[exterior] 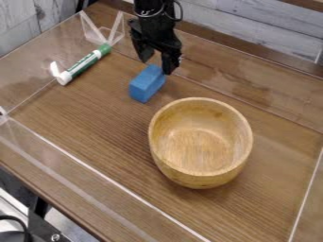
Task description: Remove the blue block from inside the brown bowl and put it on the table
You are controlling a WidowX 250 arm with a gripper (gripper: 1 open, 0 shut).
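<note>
The blue block [147, 84] lies on the wooden table, to the upper left of the brown bowl and apart from it. The brown bowl [199, 106] is empty. At the far end of the block is my black gripper [158, 62], its fingers spread to either side. It looks open, and most of the block shows clear of it. Whether a fingertip still touches the block is too small to tell.
A white and green tube [81, 66] lies left of the block, with a clear whitish object [104, 33] beyond it. A pale wall [259, 24] bounds the back. Bare table [76, 123] is free at the front left.
</note>
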